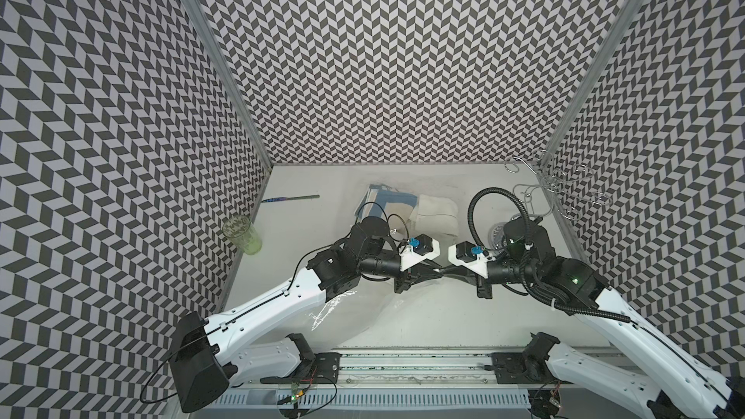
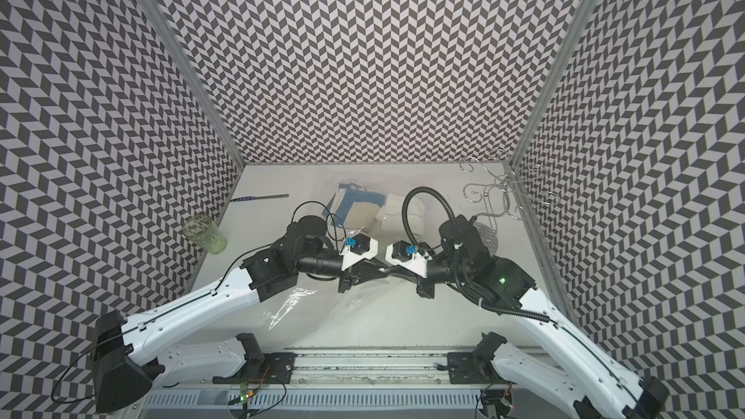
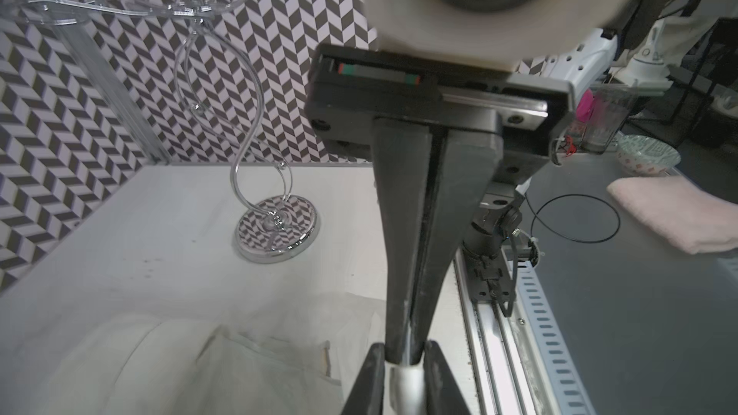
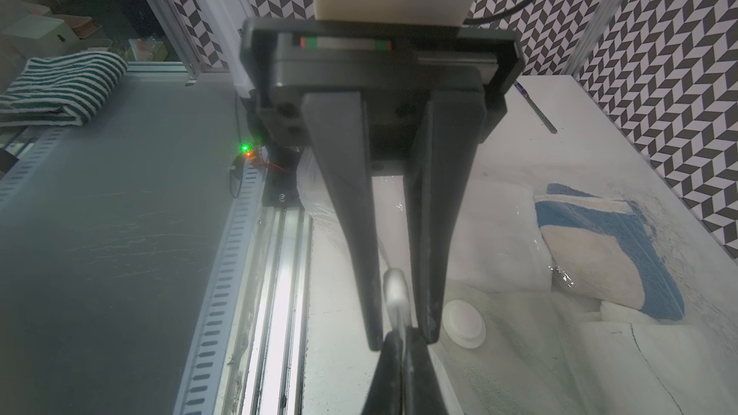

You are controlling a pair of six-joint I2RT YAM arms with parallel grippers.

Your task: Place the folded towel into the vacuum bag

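Note:
A blue-and-beige towel [image 1: 399,205] and a white folded towel [image 1: 436,215] lie side by side at mid-table, apparently beneath clear film. That film is the clear bag [image 4: 499,238], spread toward the front, with a round white valve [image 4: 464,322]. Facing each other above it are my two grippers, tips almost meeting. The right gripper is shut, and a small white piece [image 4: 396,292] sticks out from its tips. Around this piece, the left gripper has its fingers [image 3: 370,372] part open, one on each side. Whether they touch it cannot be seen.
A greenish glass [image 1: 242,234] and a thin blue stick [image 1: 290,198] are on the left. To the right, behind the right arm, stands a chrome stand [image 3: 276,226] with branching wires. The front right of the table is bare.

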